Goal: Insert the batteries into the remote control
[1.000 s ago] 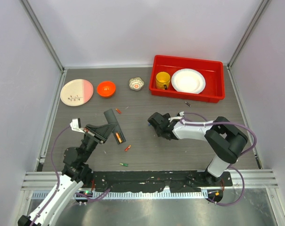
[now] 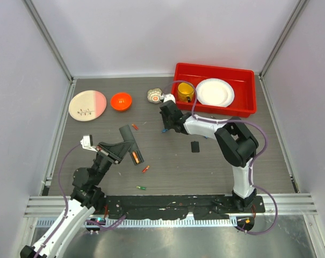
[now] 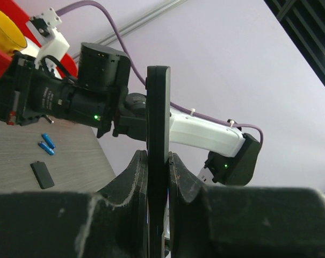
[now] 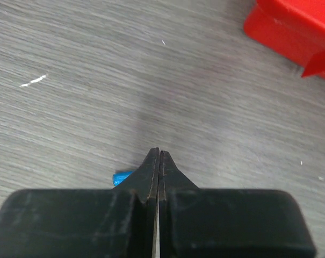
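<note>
A dark grey remote (image 2: 127, 134) with an orange battery in its open compartment is gripped in my left gripper (image 2: 125, 146); in the left wrist view it stands edge-on between the fingers. My right gripper is shut, nothing between its fingers, above the table beside a blue battery (image 4: 122, 177), partly hidden behind it. Red batteries (image 2: 145, 169) and a green battery (image 2: 141, 187) lie on the table; two blue batteries (image 3: 45, 148) show in the left wrist view.
A black rectangular piece (image 2: 195, 147) lies right of centre. At the back are a red bin (image 2: 245, 107) with a mug and plate, a patterned bowl (image 2: 154, 95), an orange bowl (image 2: 121, 102) and a plate (image 2: 87, 105). The table's middle is fairly clear.
My right arm has swung toward the back and left, its gripper now near the red bin's front-left corner. There its fingers closed just now without getting hold of the blue battery. The left arm and remote have not moved.
</note>
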